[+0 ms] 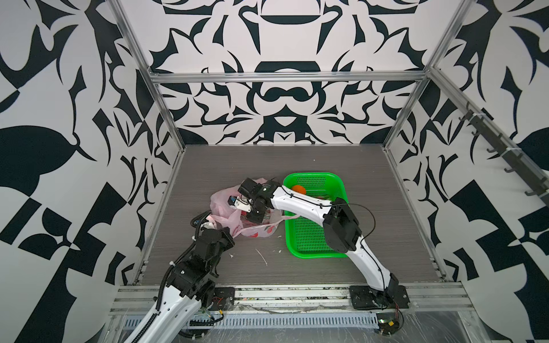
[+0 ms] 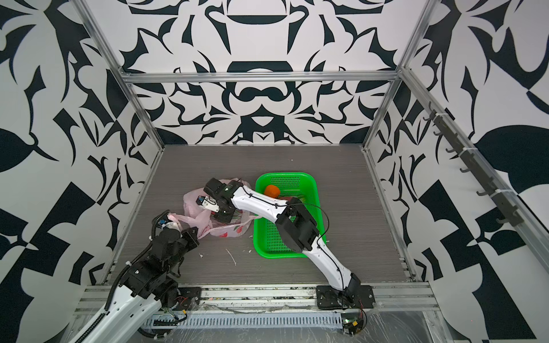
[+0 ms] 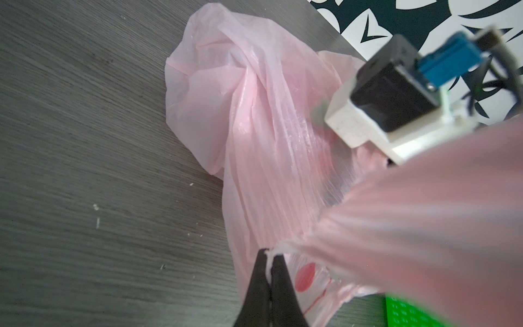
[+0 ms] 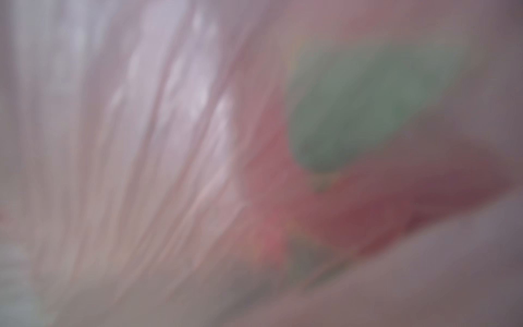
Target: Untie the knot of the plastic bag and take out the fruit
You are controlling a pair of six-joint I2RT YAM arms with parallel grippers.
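Observation:
The crumpled pink plastic bag [image 1: 226, 211] lies left of the green basket. My left gripper is shut on a gathered edge of the bag at its near side, as the left wrist view shows. My right gripper reaches down into the bag under its black wrist [image 2: 226, 203]; its fingers are hidden, and the right wrist view holds only blurred plastic with green and red print. An orange [image 1: 298, 189] sits in the back of the green basket [image 1: 311, 248].
The right arm [image 1: 300, 205] spans over the basket and partly hides what is in it. Bare table is free behind the bag and to the right of the basket. Small white scraps lie in front of the bag.

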